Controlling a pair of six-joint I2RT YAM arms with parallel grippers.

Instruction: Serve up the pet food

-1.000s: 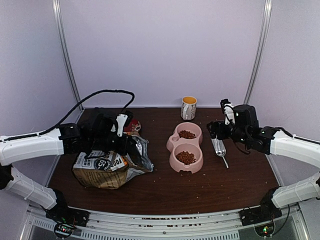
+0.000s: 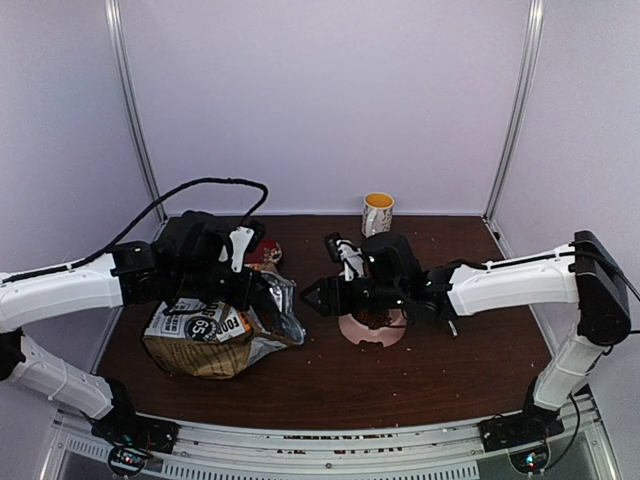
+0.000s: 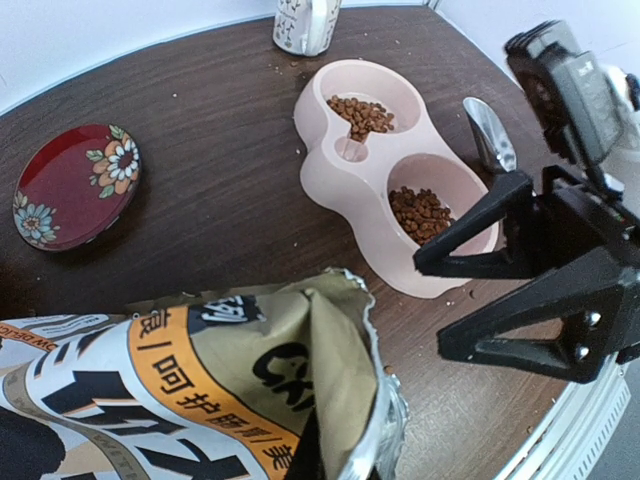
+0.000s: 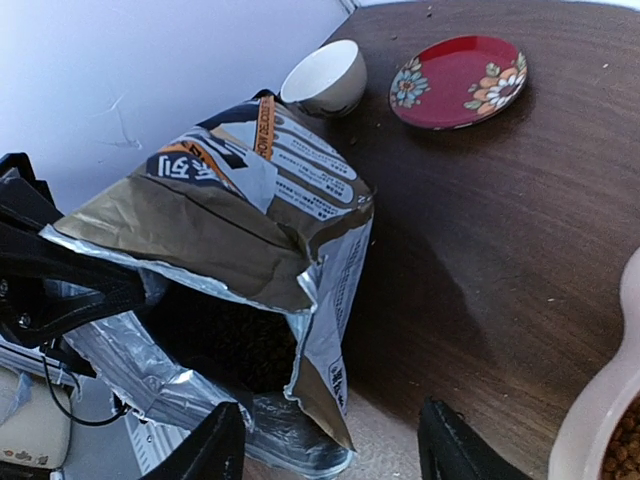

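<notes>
The pet food bag (image 2: pixel 205 345) lies on the left side of the table, its torn mouth facing right. My left gripper (image 2: pixel 264 298) is shut on the bag's upper rim; in the right wrist view one dark finger (image 4: pixel 85 295) reaches inside the mouth, and dark kibble (image 4: pixel 235 345) shows within. My right gripper stands open and empty, just right of the bag mouth and over the near end of the pink double bowl (image 3: pixel 340 190). Kibble (image 3: pixel 415 212) lies in both bowl hollows. A metal scoop (image 3: pixel 490 135) rests right of the bowl, partly hidden by the right gripper.
A patterned mug (image 2: pixel 377 216) stands at the back. The red flowered plate (image 3: pixel 80 190) and a white bowl (image 4: pixel 328 78) sit behind the bag. Loose kibble bits dot the tabletop (image 4: pixel 450 230). Bare table separates bag from bowl.
From above the scoop, my right gripper has swung left across the bowl to near the bag mouth, staying open and empty. The left arm, bag and scoop appear unmoved.
</notes>
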